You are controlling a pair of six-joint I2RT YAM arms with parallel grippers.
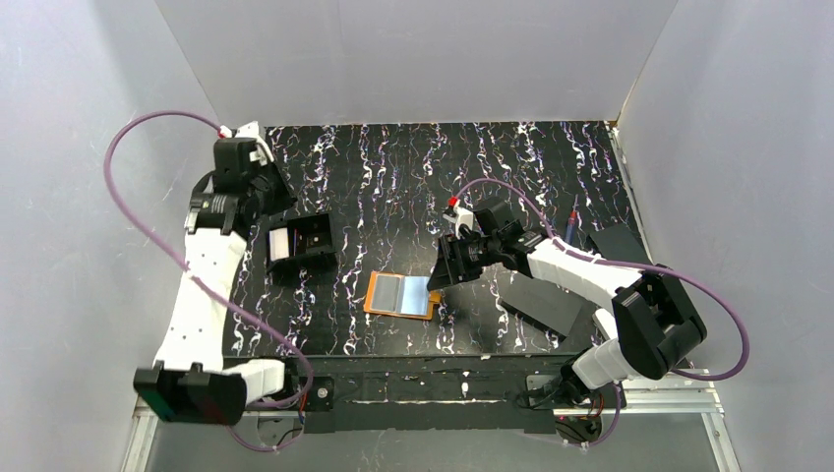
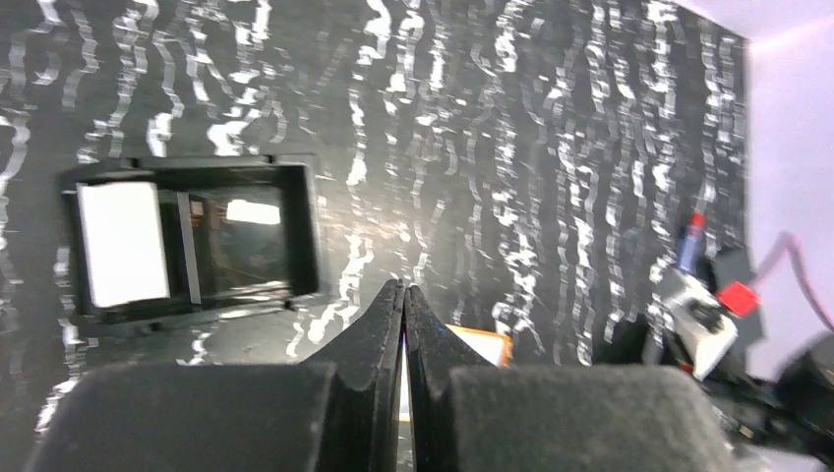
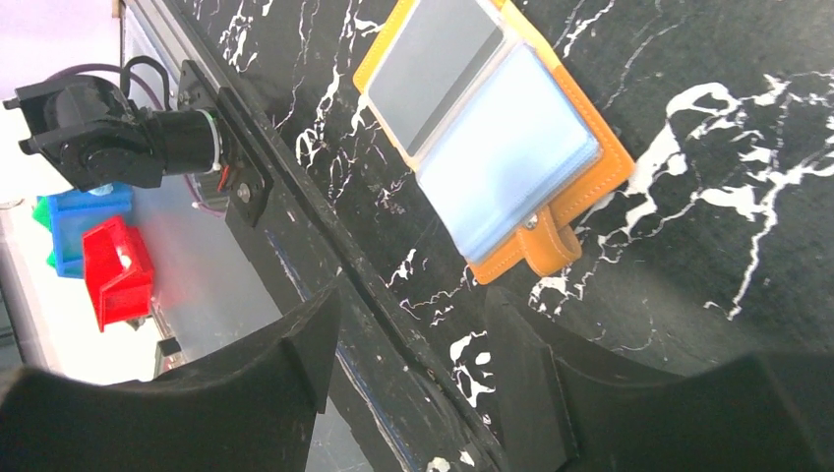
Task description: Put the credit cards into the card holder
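Observation:
The orange card holder lies open on the table, with a grey and a pale blue clear sleeve; in the right wrist view its strap sticks out. My right gripper is open beside it, with nothing between its fingers. At the left stands a black box with two compartments; a white card-like rectangle lies in one, and glare makes the other's contents unclear. My left gripper is shut above the table with nothing visible between its fingertips; in the top view it is raised behind the box.
A dark flat panel and a red-and-blue pen-like item lie on the right side, near the right arm. The table's middle and back are clear.

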